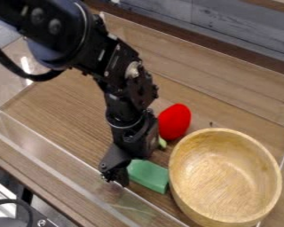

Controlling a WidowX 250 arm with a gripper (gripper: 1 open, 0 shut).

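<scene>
The black robot arm reaches down from the top left. Its gripper (pixel 123 167) is low over the table, at the left end of a green block (pixel 151 177) that lies near the front edge. The fingers are dark and overlap one another, so I cannot tell whether they hold the block. A red object (pixel 174 121) lies right of the arm, with a small pale green piece below it, partly hidden by the arm.
A large wooden bowl (pixel 225 144) stands at the right, close beside the green block. The wooden table (pixel 61 115) is clear at the left and back. A clear edge strip and a black cable are at the front left.
</scene>
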